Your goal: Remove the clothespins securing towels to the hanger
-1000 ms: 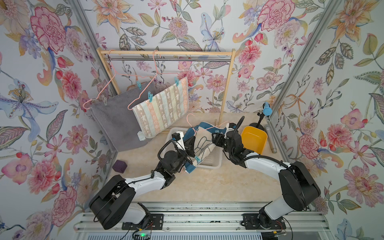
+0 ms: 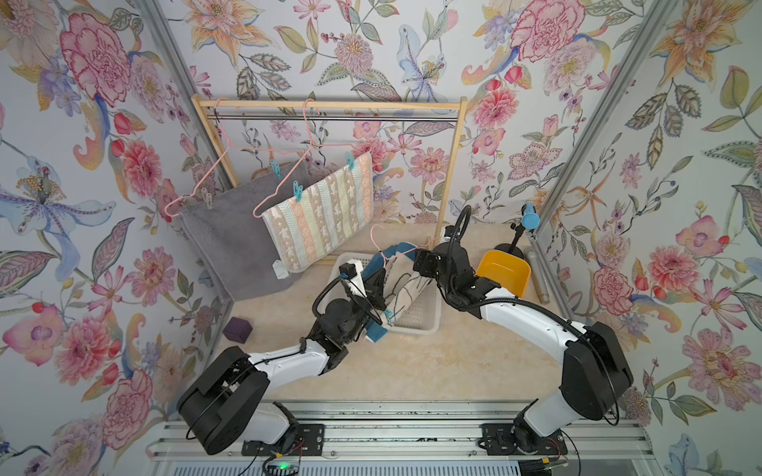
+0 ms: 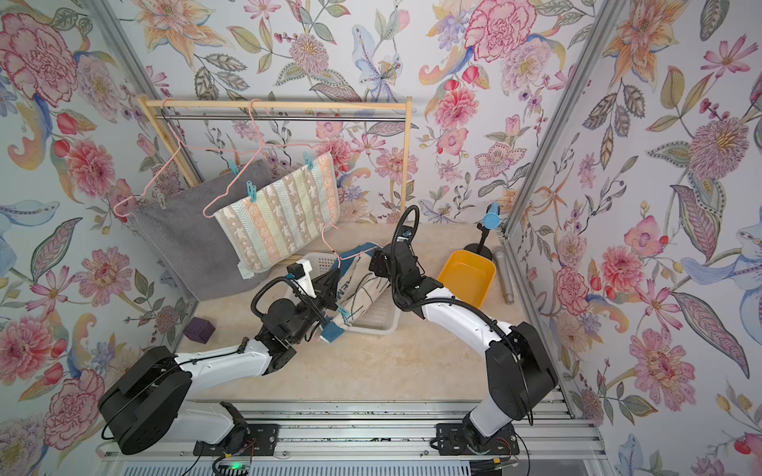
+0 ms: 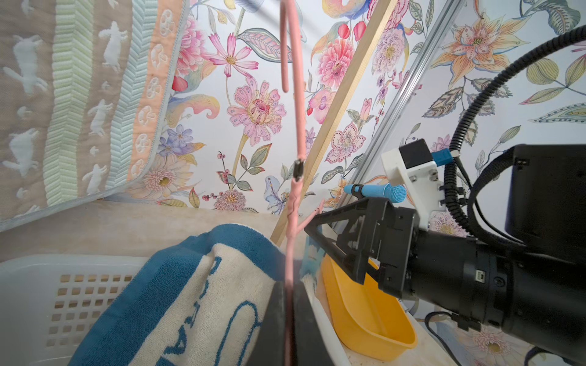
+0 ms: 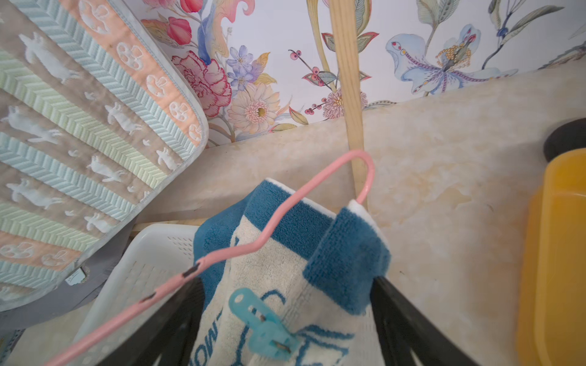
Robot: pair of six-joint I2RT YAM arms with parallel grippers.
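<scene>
A pink hanger runs up from my left gripper, shut on it above the white basket. Under it lies a blue and cream towel. A teal clothespin sits on that towel, between the fingers of my open right gripper as seen in the right wrist view, with no visible contact. A pastel quilted towel hangs by teal clothespins from another hanger on the rack, and a grey towel hangs behind it with its own pins.
A yellow bin stands right of the basket, before a black stand with a blue top. A purple cube lies at the left. The wooden rack stands behind. The front of the table is clear.
My right gripper and arm have moved up and slightly left over the hanger and towel, with the wrist tilting. The left arm has barely moved.
</scene>
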